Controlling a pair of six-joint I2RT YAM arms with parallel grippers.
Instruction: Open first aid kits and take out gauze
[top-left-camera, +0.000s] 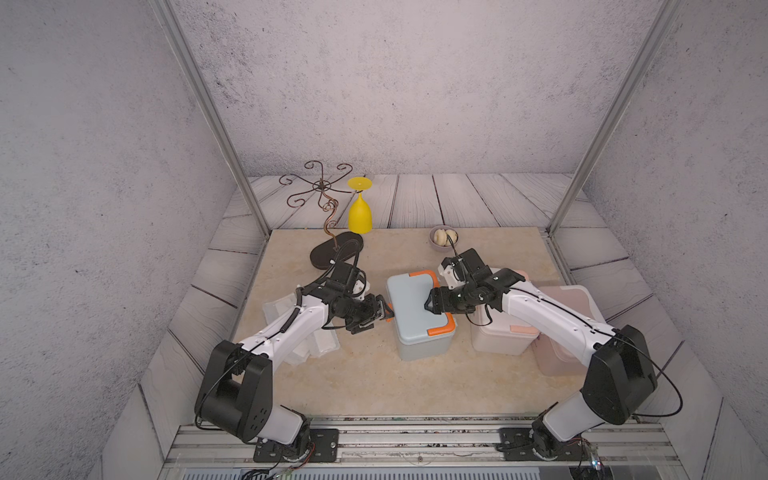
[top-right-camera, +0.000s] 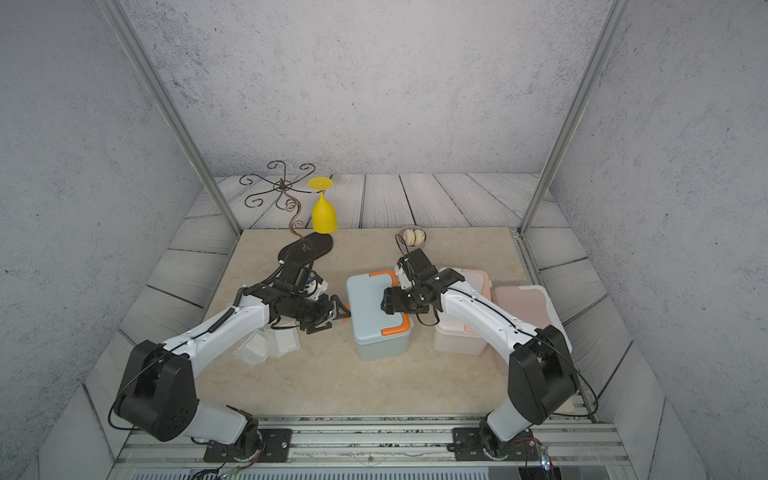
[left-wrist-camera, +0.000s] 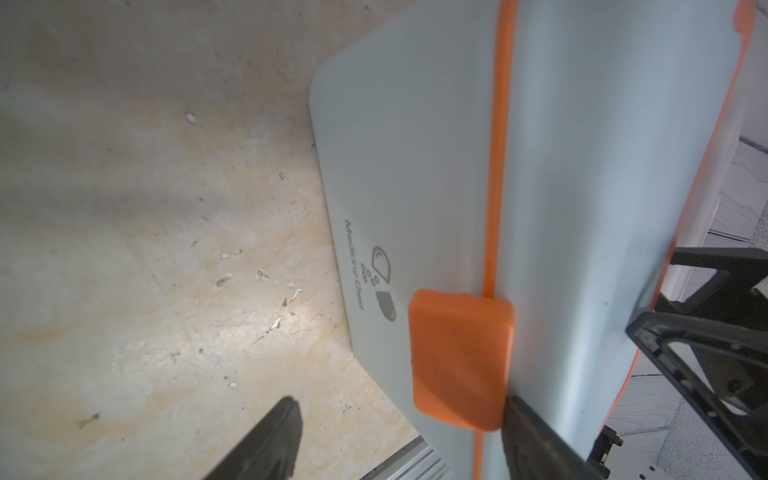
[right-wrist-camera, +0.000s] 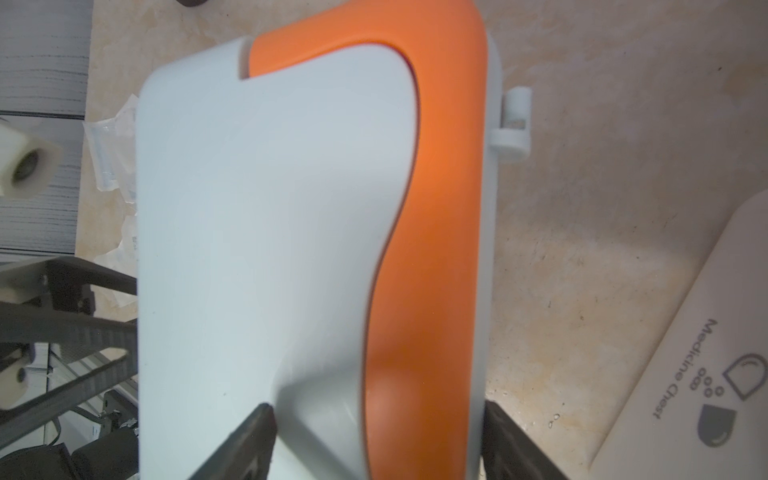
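Note:
A pale blue first aid kit (top-left-camera: 412, 300) with orange trim stands lid-on at the table's centre. My left gripper is part open at its front-left side, one finger at the orange latch (left-wrist-camera: 460, 356) under "Medicine Chest" lettering. My right gripper is part open over the lid, its fingertips at the orange handle (right-wrist-camera: 420, 280) and lid surface; whether it grips is unclear. Two pink kits (top-right-camera: 460, 340) (top-right-camera: 520, 297) stand to the right, partly behind my right arm.
Clear plastic packages (top-left-camera: 320, 340) lie at the left. A dark-based metal stand (top-left-camera: 328, 252), a yellow cup-shaped object (top-left-camera: 360, 216) and a bowl (top-left-camera: 443, 238) with pale items are at the back. The front table strip is clear.

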